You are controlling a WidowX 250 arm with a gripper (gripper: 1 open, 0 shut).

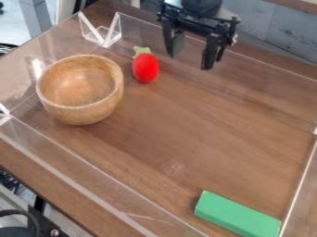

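Observation:
My gripper [191, 54] hangs at the top centre of the camera view, open, its black fingers apart with nothing seen between them. It is above and to the right of a red tomato-like object [146, 68] with a green top, which rests on the wooden table. A wooden bowl [81, 106] sits to the left of the red object, apart from it. A green block [238, 218] lies at the lower right, far from my gripper.
Clear plastic walls edge the wooden table [186, 139], with clear angled pieces at the upper left. A grey panel stands behind at the upper right. The middle of the table is free.

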